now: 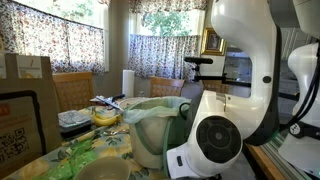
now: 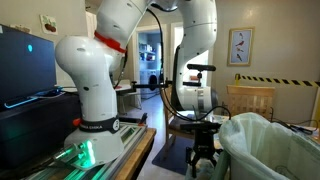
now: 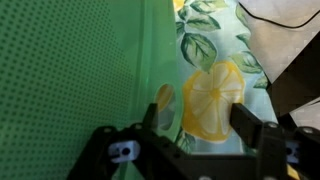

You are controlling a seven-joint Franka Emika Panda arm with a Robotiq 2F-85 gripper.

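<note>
Low beside the pale green bin [image 1: 150,135], my gripper points down at the tablecloth. A clear gap shows between its dark fingers, with the lemon-print tablecloth [image 3: 212,95] and the edge of the bin's green wall visible through it. The bin's green wall [image 3: 75,75] fills the left of the wrist view, close to the left finger. In exterior view 2 the gripper [image 2: 203,160] is down next to the white-looking bin [image 2: 262,140]. Exterior view 1 shows the fingertips poorly, behind the arm's rounded joint.
A beige bowl [image 1: 103,169] stands near the front of the table. Green packets [image 1: 82,157], a banana [image 1: 105,116] and other clutter lie behind it. A big cardboard box [image 1: 25,115] blocks the left side.
</note>
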